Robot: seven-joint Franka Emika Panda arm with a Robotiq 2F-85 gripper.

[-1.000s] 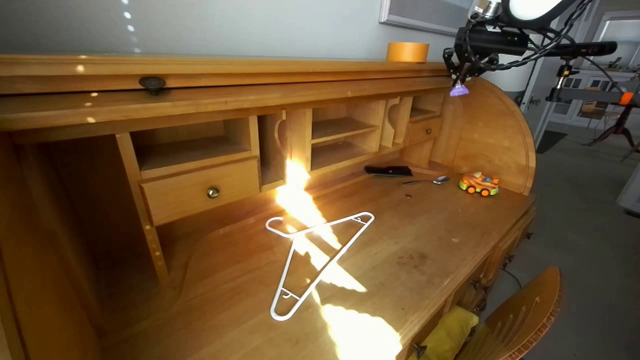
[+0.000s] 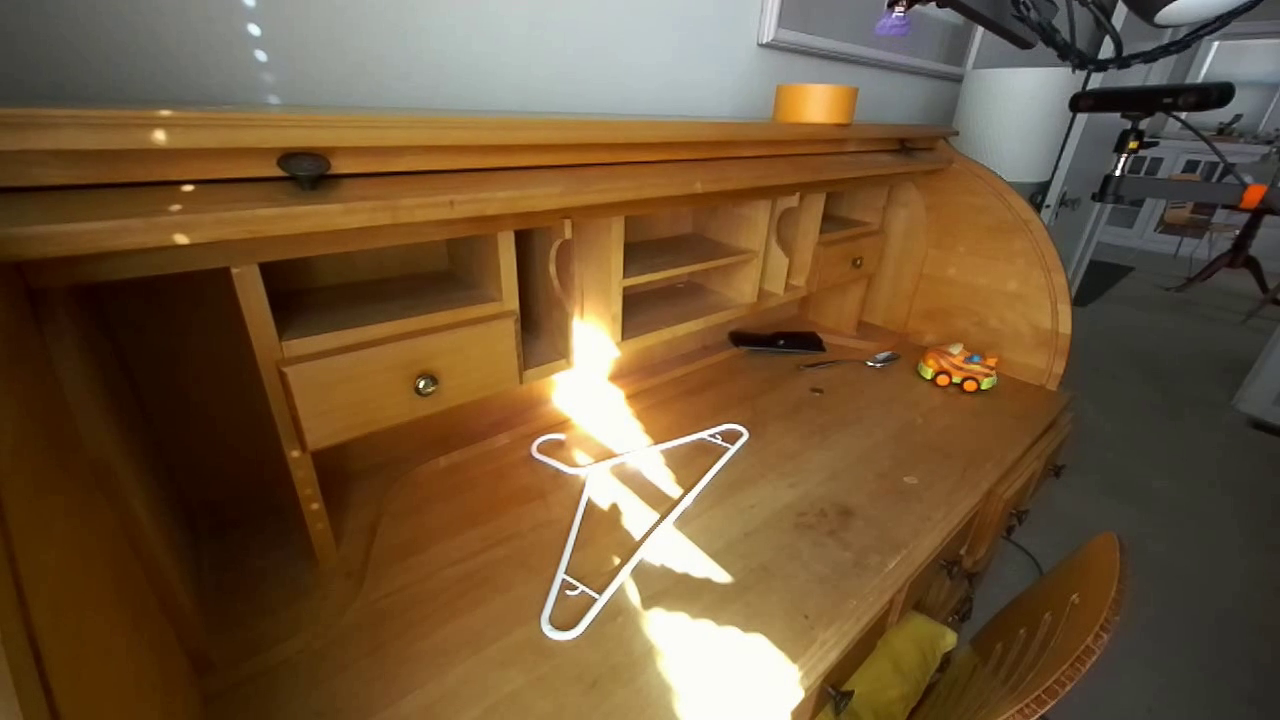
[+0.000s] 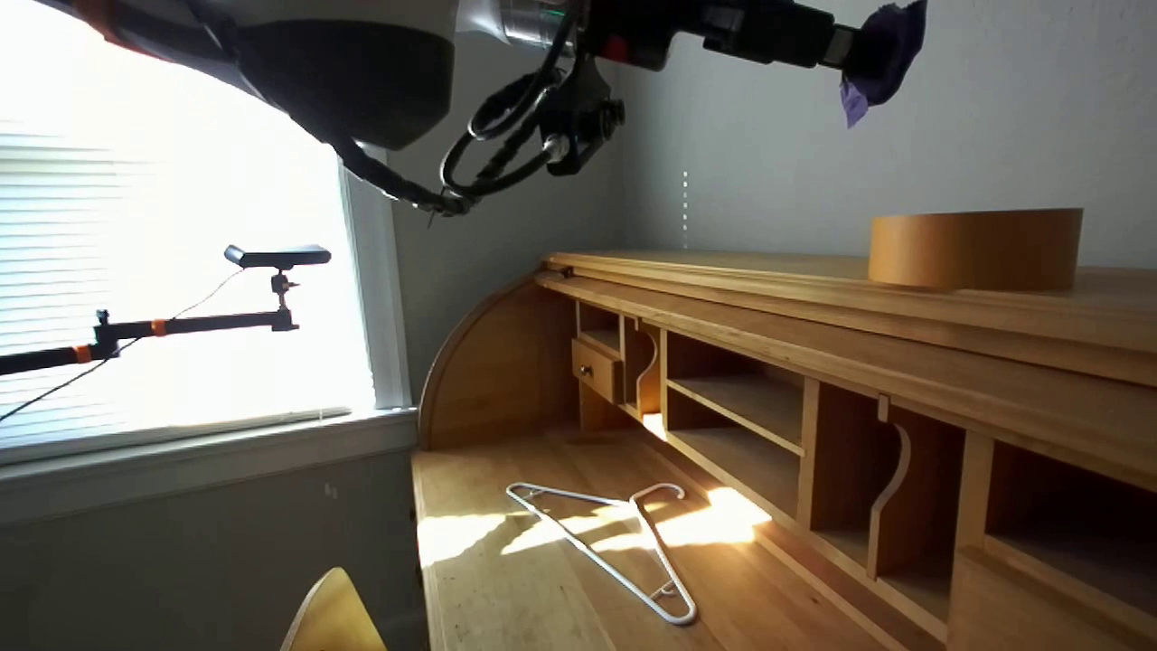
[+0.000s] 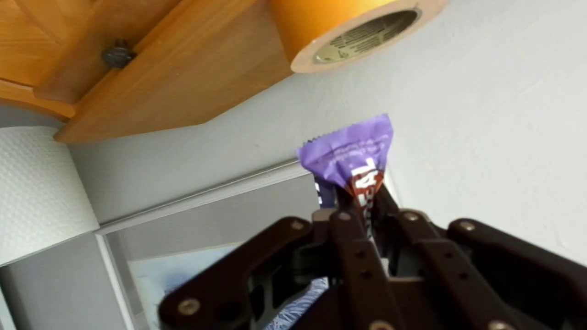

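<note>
In the wrist view a purple snack bar wrapper (image 4: 352, 151) with white lettering sticks out from between my fingers. The gripper is shut on its lower part, which the fingers hide. Seen in exterior view 2, the gripper (image 3: 862, 49) is high in the air, above the level of the desk's top, with the dark purple wrapper (image 3: 895, 49) at its tip. In exterior view 1 only a bit of the wrapper (image 2: 894, 22) shows at the top edge, in front of the picture frame.
An orange tape roll (image 2: 816, 103) stands on the desk's top shelf. On the desktop lie a white hanger (image 2: 642, 552), a black object (image 2: 777, 342), a spoon (image 2: 882, 359) and a toy car (image 2: 957, 367). A wooden chair (image 2: 1056, 636) stands in front.
My gripper has risen with the purple wrapper, from in front of the desk's right upper corner to above the desk. The objects on the desk have stayed put.
</note>
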